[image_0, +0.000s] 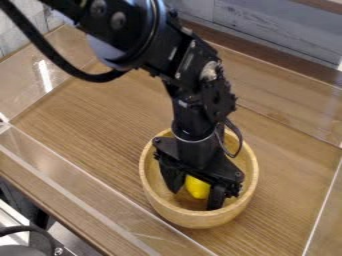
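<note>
A round tan bowl (170, 209) sits on the wooden table in the lower middle of the camera view. My black gripper (195, 183) reaches down into it, its open fingers on either side of a yellow object (198, 187) lying in the bowl. The gripper body covers much of that object, so its shape and whether the fingers touch it cannot be told.
The wooden table (80, 130) is bare to the left and right of the bowl. A pale wall runs along the back, and the table edge with dark cables beyond it is at the lower left.
</note>
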